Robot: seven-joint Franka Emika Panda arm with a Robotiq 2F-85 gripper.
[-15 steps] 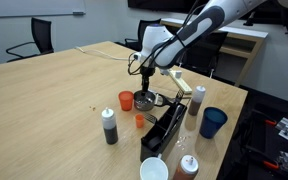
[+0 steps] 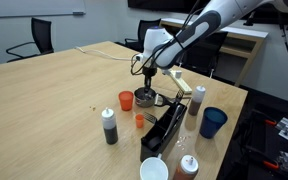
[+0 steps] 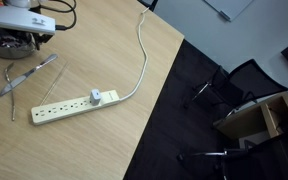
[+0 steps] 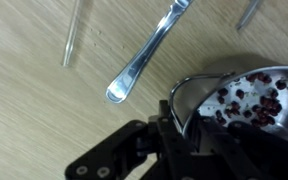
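A shiny metal bowl [image 4: 267, 128] with a loop handle [image 4: 191, 84] fills the right side of the wrist view. Dark red bits lie in it. My gripper is shut on its near rim, by the handle; the fingertips partly hide that spot. In exterior view 1 the gripper [image 2: 147, 84] points down at the bowl [image 2: 145, 98] from behind. Exterior view 2 shows the bowl [image 3: 11, 42] at the left edge, under the arm. Whether the bowl touches the table is unclear.
An orange cup [image 2: 126, 101] stands close left of the bowl. A knife [image 3: 29, 75] and a power strip [image 3: 74, 107] lie nearby. In front are a black container [image 2: 162, 133], bottles and a blue cup [image 2: 213, 122]. The table's left is clear.
The gripper and bowl have shifted very slightly; the gripper stays at the bowl's rim. The other objects look unmoved.
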